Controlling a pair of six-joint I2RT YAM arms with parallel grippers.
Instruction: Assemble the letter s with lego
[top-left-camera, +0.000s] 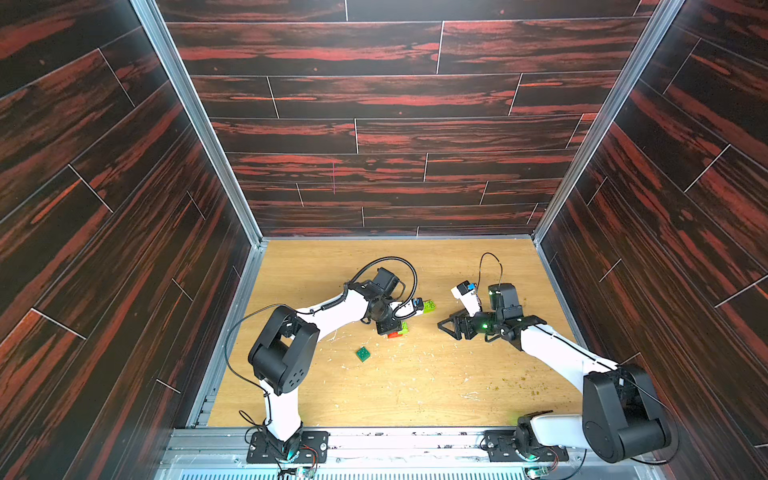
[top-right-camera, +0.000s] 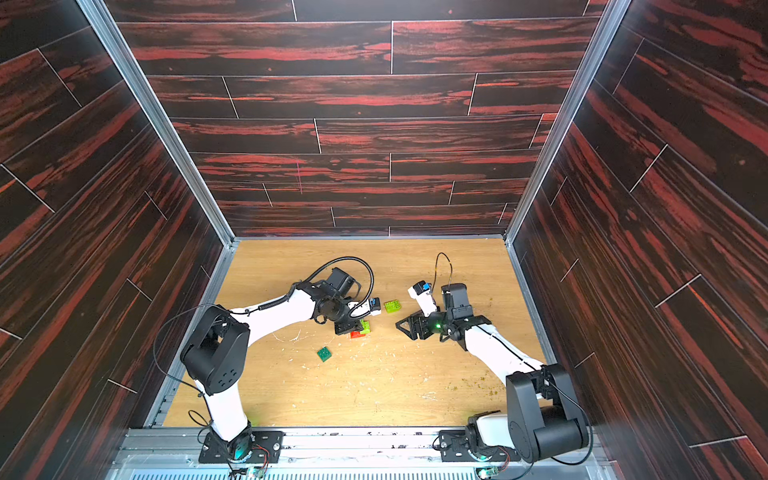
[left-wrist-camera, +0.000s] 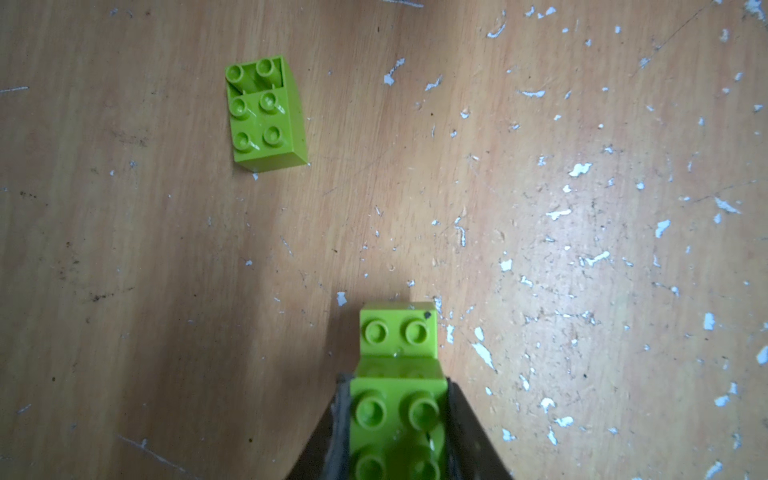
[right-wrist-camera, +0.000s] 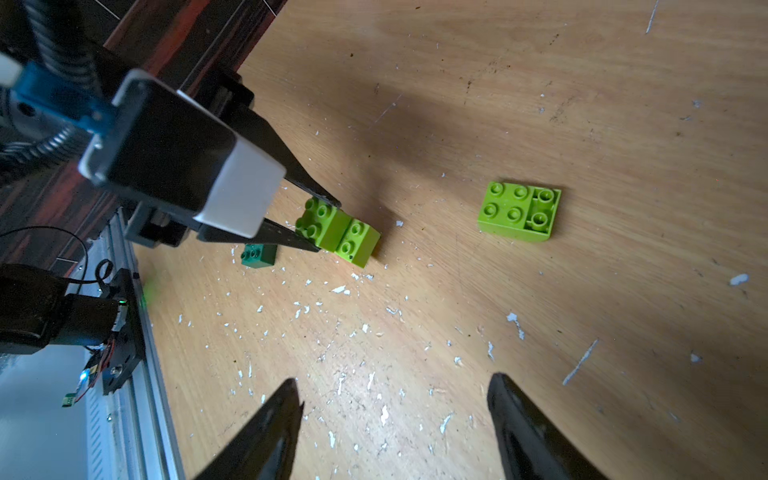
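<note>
My left gripper is shut on a lime green brick (left-wrist-camera: 397, 440), its fingers against both sides. Just beyond that brick, two studs of a lower lime green brick (right-wrist-camera: 357, 244) show; whether the two are pressed together cannot be told. A red brick (top-left-camera: 393, 334) peeks out by the left gripper in the top views and is hidden in the wrist views. Apart on the table lies another lime brick (right-wrist-camera: 512, 214), with a recessed section at one end. My right gripper stands open to the right, empty, over bare wood.
A small dark green brick (top-left-camera: 363, 353) sits in front of and left of the left gripper. The wooden table (top-left-camera: 432, 392) is scuffed with pale flecks and clear across its front and right. Dark panel walls enclose it.
</note>
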